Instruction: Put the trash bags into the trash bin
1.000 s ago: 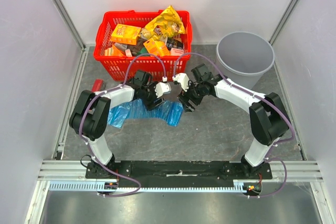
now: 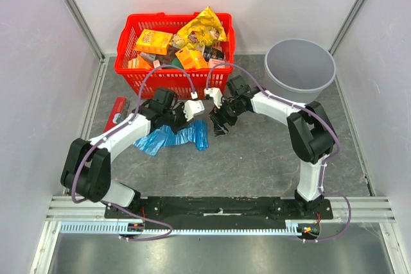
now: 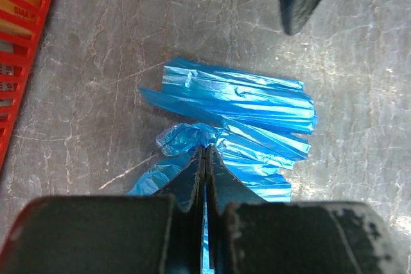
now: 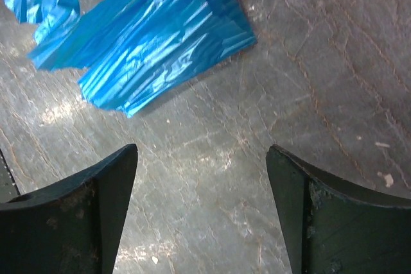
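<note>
A crumpled blue plastic trash bag (image 2: 151, 142) lies on the grey floor, below the red basket in the top view. My left gripper is shut, and thin blue film bunches around its fingertips, pinched between them. Beyond the tips, the rest of the bag (image 3: 237, 94) spreads out in pleats. Right of the bag, my right gripper stands open over bare floor, nothing between its fingers. The bag's loose end (image 4: 167, 43) shows ahead of it, apart from the fingers. A grey trash bin (image 2: 300, 88) stands at the back right, with no contents visible.
The red basket (image 2: 174, 76), full of packaged snacks, stands close behind both grippers. A red box (image 2: 115, 115) lies on the floor at the left, partly hidden by the left arm. Open floor (image 2: 257, 165) stretches across the front and right.
My left gripper and the blue bag have shifted left, and the bag looks more bunched. The right gripper has also moved slightly left. More of the red box shows.
</note>
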